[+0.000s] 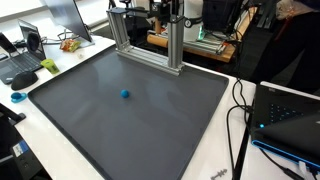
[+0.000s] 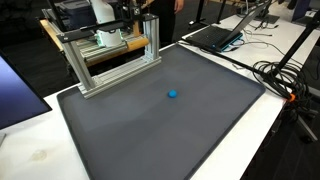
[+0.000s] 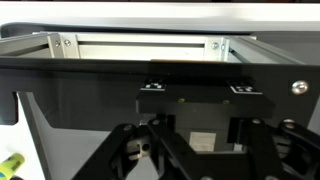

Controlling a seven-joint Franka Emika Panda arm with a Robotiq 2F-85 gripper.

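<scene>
In the wrist view my gripper reaches up to a long black panel. Its dark fingers are closed, with a black block on the panel between their tips. They are shut on that block, though dark meets dark and the exact contact is hard to see. Beyond the panel lies a pale, open drawer-like space with metal sides. A small blue object rests on the grey board, also seen in the second exterior view as a blue object. In neither exterior view can I make out the gripper clearly.
Most of the grey board is bare. A metal frame stands along one edge. A black laptop and cables sit on the white table to the right. Yellow-green items lie at the far left.
</scene>
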